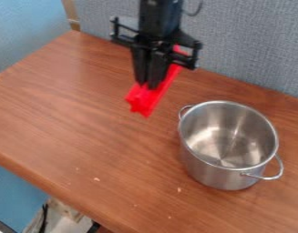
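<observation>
My black gripper (pixel 151 71) hangs at the top centre of the camera view, shut on a red block (pixel 149 96) that it holds tilted above the wooden table (pixel 66 118). The fingertips are partly hidden against the block. A steel pot (pixel 227 144) with two side handles stands to the right of and below the gripper, open and empty.
The table's left and middle are clear. Its left edge borders a blue surface (pixel 17 191), and a grey padded wall (pixel 254 45) runs along the back.
</observation>
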